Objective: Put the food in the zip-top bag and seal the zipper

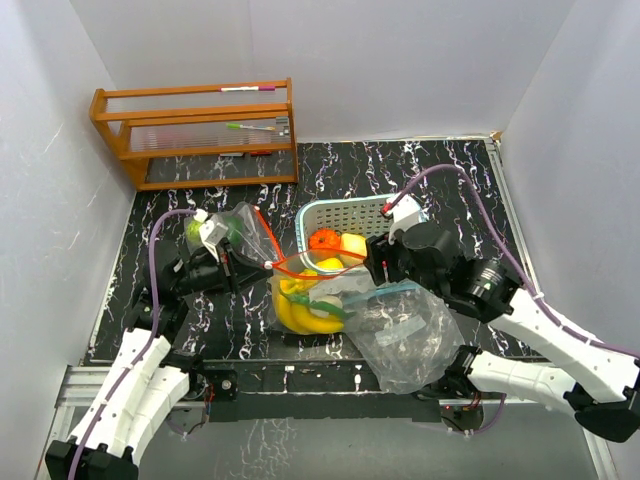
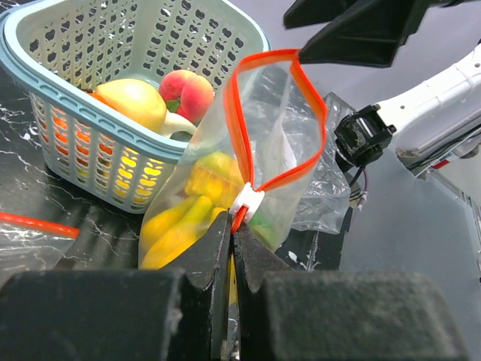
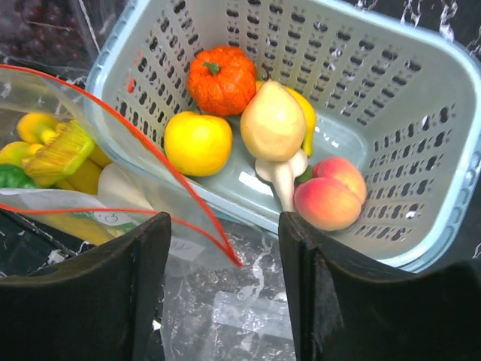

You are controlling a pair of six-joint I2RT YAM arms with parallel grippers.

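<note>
The clear bag (image 1: 305,300) with red zipper holds bananas, a green item and other yellow food. My left gripper is shut on the zipper end at its white slider (image 2: 246,200), lifting that end. My right gripper is open beside the other end of the red zipper (image 3: 225,241). The bag's mouth gapes between the two. The basket (image 3: 398,195) behind holds a pumpkin (image 3: 222,81), a peach (image 3: 327,203), mushroom and yellow fruit.
A second bag (image 1: 230,225) with a green item lies at the left. An empty clear bag (image 1: 405,340) lies at front right. A wooden rack (image 1: 215,112) stands at the back left.
</note>
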